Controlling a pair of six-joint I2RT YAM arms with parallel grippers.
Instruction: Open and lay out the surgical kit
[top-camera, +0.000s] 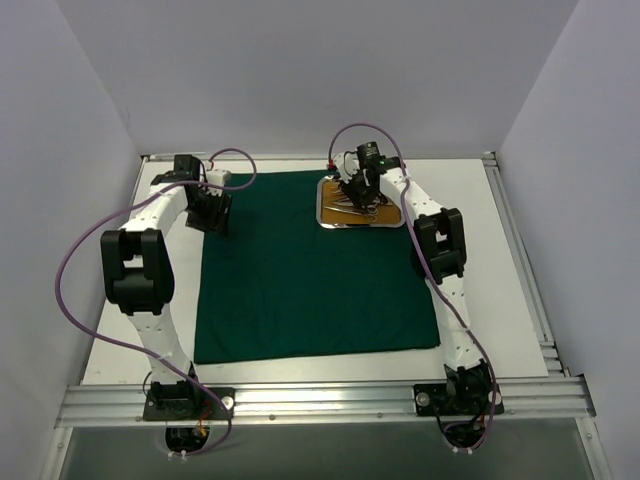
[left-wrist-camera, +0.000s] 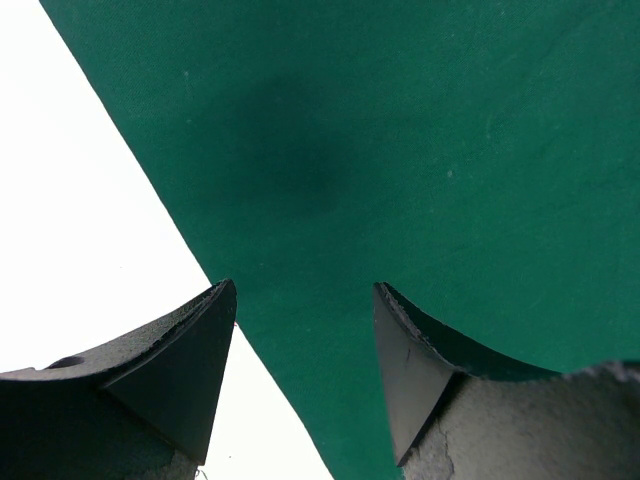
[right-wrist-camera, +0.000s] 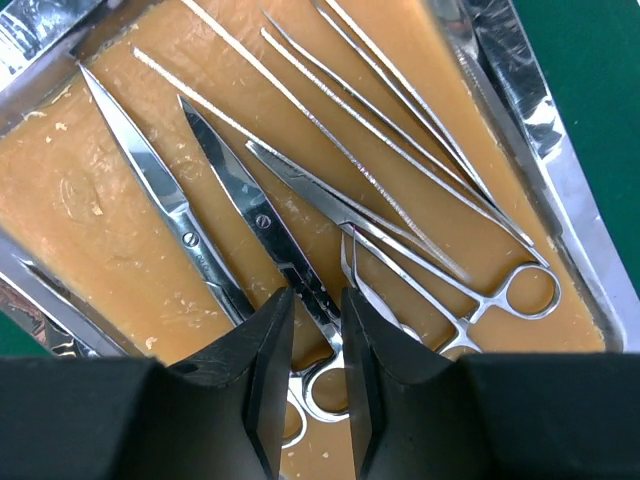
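Observation:
An open metal tray (top-camera: 325, 218) with an orange base holds steel instruments at the back right of the green cloth (top-camera: 300, 280): straight scissors (right-wrist-camera: 160, 175), darker scissors (right-wrist-camera: 235, 180), long thin-handled scissors or forceps (right-wrist-camera: 470, 295) and several slender probes or tweezers (right-wrist-camera: 300, 100). My right gripper hangs open over the tray, its fingertips close together at the darker scissors' shank; whether they touch cannot be told. My left gripper stands open over the cloth's back-left edge, nothing between its fingers.
The cloth is bare in the middle and front. White table (top-camera: 480, 280) shows around it, with grey walls at the back and sides.

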